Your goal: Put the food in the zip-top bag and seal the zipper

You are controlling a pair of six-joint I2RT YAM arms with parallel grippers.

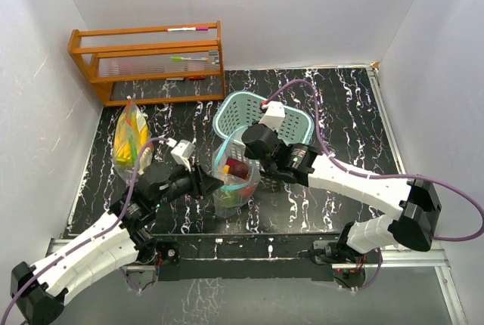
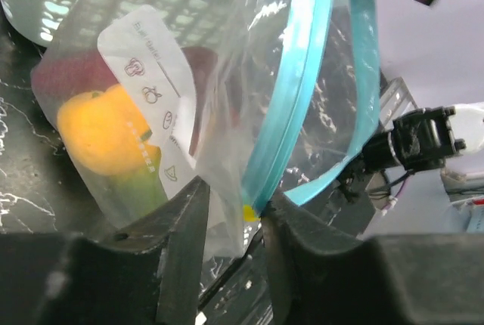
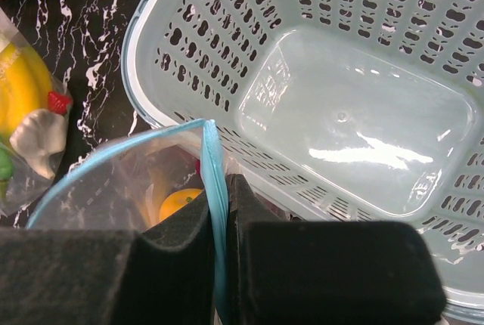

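Observation:
The open zip top bag (image 1: 234, 189) stands in front of the basket, with a yellow pepper (image 2: 102, 132) and dark red food (image 1: 236, 170) inside. My right gripper is shut on the bag's blue zipper edge at the top. My left gripper (image 1: 212, 181) is at the bag's left side; in the left wrist view its fingers (image 2: 174, 242) are at the zipper strip (image 2: 291, 98) and clear plastic, but whether they have closed on it is not clear.
A pale green basket (image 3: 340, 113) behind the bag is empty where seen. A filled bag (image 1: 130, 143) lies at the left, below a wooden rack (image 1: 151, 49). The worktop at right is clear.

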